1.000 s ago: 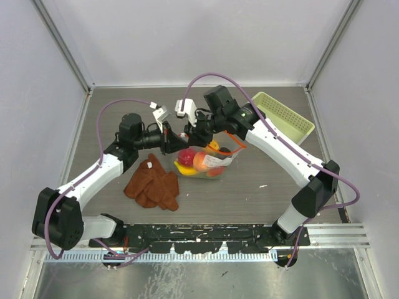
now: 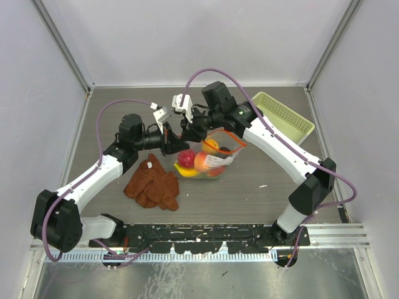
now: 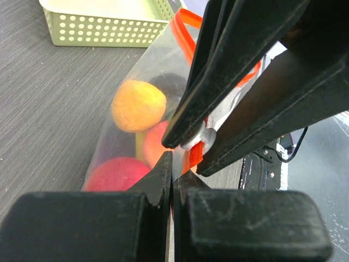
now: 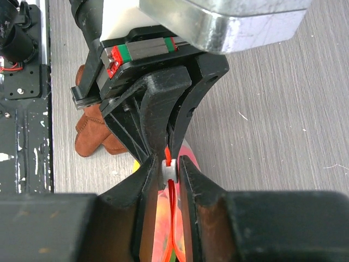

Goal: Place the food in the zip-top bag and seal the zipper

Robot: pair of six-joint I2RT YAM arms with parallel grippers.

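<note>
A clear zip bag with orange zipper (image 2: 229, 153) holds a yellow banana (image 2: 186, 170), red fruit (image 3: 117, 176), orange fruit (image 3: 138, 106) and other pieces. My left gripper is shut on the bag's top edge at the zipper's end. My right gripper sits directly against it, its fingers around the small white zipper slider (image 3: 195, 136) on the orange strip; whether they grip it firmly is hard to tell. The zipper beyond the slider stands as two separate orange lines in the right wrist view.
A pale green basket (image 2: 283, 118) stands at the back right. A brown cloth (image 2: 151, 185) lies front left of the bag. Bare table surrounds the bag at the front right.
My right arm has shifted very slightly near the bag's zipper end. The left arm and the bag look nearly unchanged.
</note>
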